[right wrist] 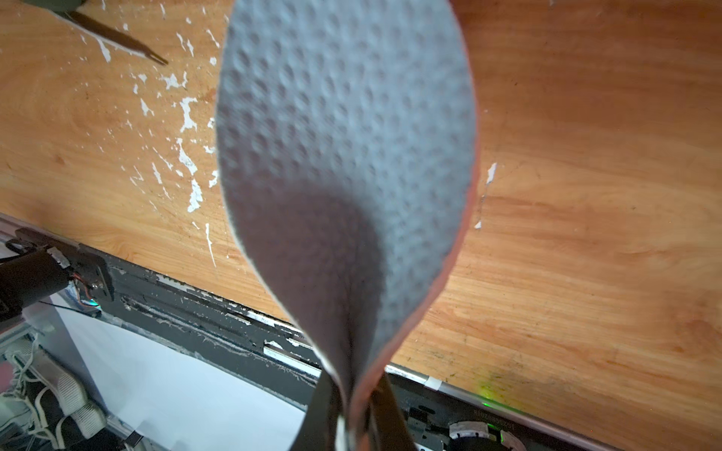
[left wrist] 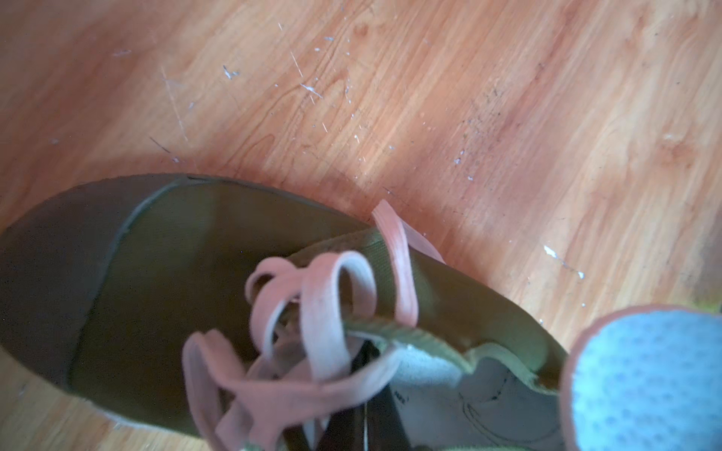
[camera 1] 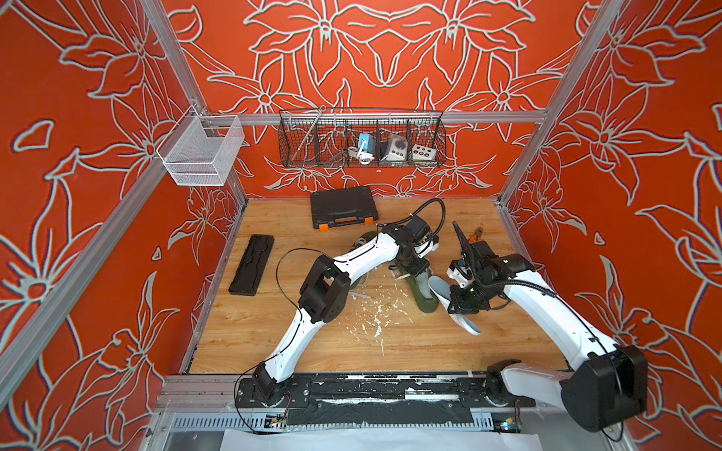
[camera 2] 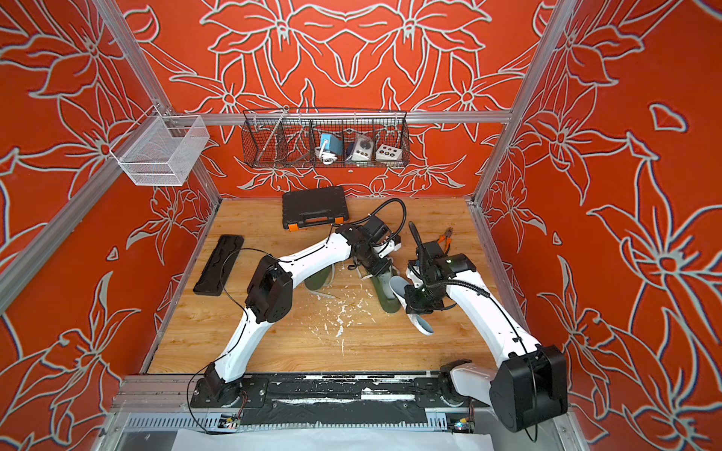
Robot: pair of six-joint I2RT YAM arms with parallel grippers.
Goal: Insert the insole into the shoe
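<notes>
An olive shoe (left wrist: 173, 285) with pale laces lies on the table, its opening toward my right arm. My left gripper is at the lace opening, its shut fingertips partly hidden under laces and tongue, nothing clear between them. My right gripper is shut on a pale blue, dimpled insole (right wrist: 346, 105), pinched folded at its middle. One end of the insole (left wrist: 639, 376) hangs beside the shoe's heel in the left wrist view, above the table.
A second shoe (camera 2: 316, 278) lies left, partly behind my left arm. A black case (camera 1: 342, 203) sits at the back, a black tray (camera 1: 252, 263) at left, orange-handled tools (camera 2: 447, 240) at back right. The front table is clear.
</notes>
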